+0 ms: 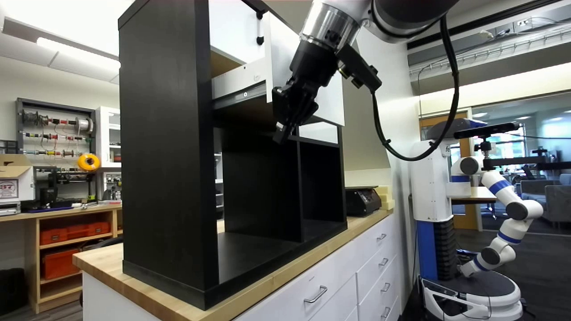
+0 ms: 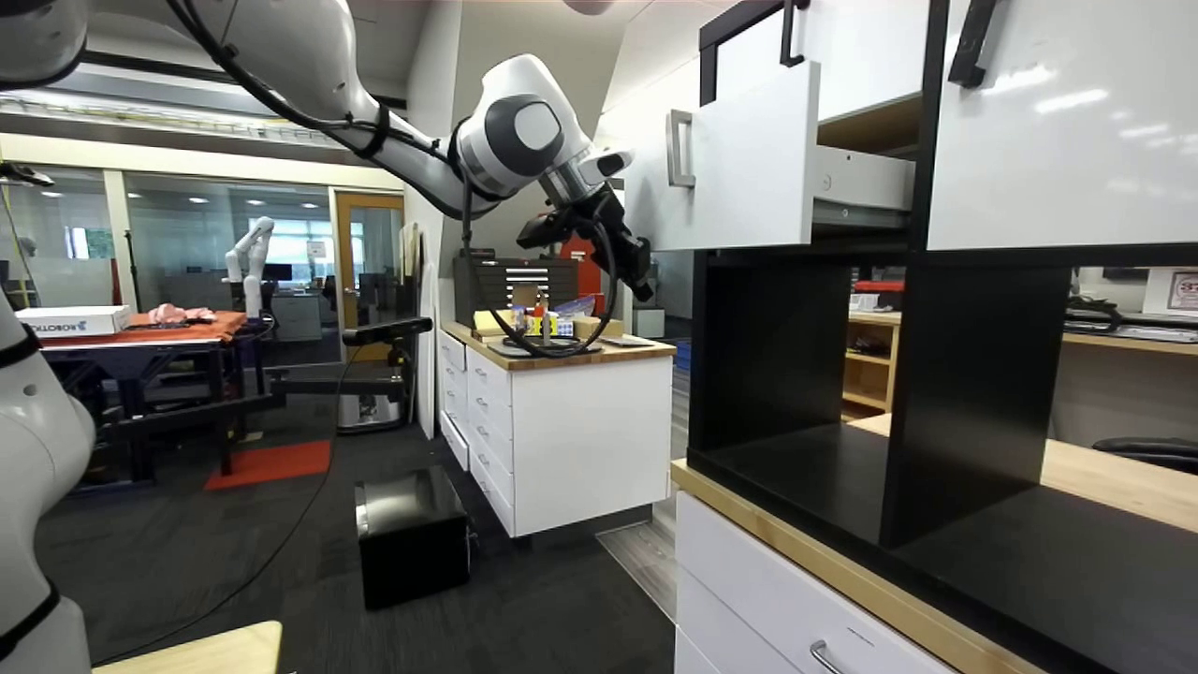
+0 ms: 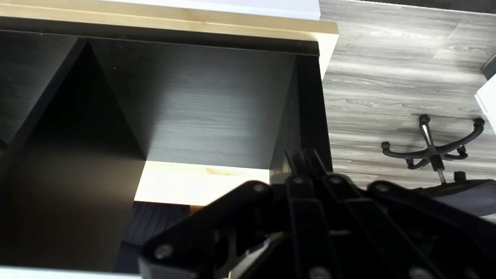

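Note:
My gripper [image 1: 281, 133] points downward, low in front of the white drawer [image 1: 279, 40], which is pulled out of the black cabinet. In the wrist view its dark fingers [image 3: 315, 160] are together, with nothing visible between them. From the second exterior view, the gripper [image 2: 643, 287] appears just below the drawer front [image 2: 758, 168], to its left. A silver handle [image 2: 679, 148] stands on that front, above the fingertips and apart from them. The arm covers the handle in the first exterior view.
The black cabinet [image 1: 166, 150] stands on a wood-topped counter [image 1: 257, 286]. Below the drawer, its cubbies [image 3: 209, 116] are bare. Another white door [image 2: 1067, 135] sits beside the drawer. A black box [image 1: 362, 200] rests farther along the counter.

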